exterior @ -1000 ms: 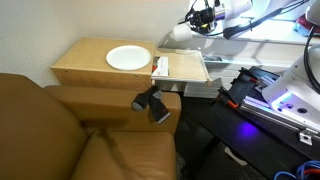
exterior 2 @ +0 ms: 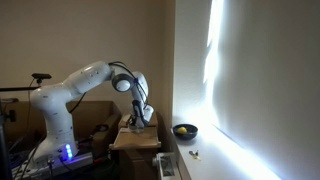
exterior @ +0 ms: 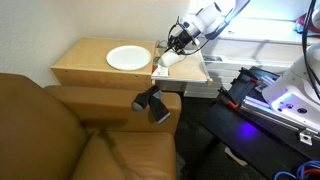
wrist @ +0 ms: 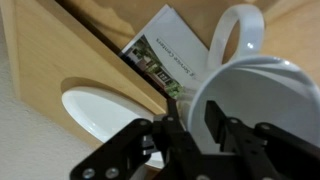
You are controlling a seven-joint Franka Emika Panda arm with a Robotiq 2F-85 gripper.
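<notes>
A white mug (exterior: 172, 59) sits tilted just below my gripper (exterior: 178, 48), at the open drawer (exterior: 190, 68) in exterior view 1. In the wrist view the mug (wrist: 262, 100) fills the right side, with its round rim and handle (wrist: 240, 30) showing. The dark fingers (wrist: 178, 140) of my gripper are at the near edge of the rim. Whether they still press on the mug wall is not clear. In exterior view 2 the arm's end is small and the mug is hard to make out.
A printed booklet (wrist: 165, 48) lies in the drawer beside the mug. On the wooden top stands a white plate (exterior: 129, 57). Dark cloth-like items (exterior: 151, 103) rest on the brown sofa (exterior: 120, 145). A dark bowl (exterior 2: 185, 131) stands apart on the right-hand surface.
My gripper and the mug have come down and towards the drawer's front. The mug now covers part of the drawer near the booklet.
</notes>
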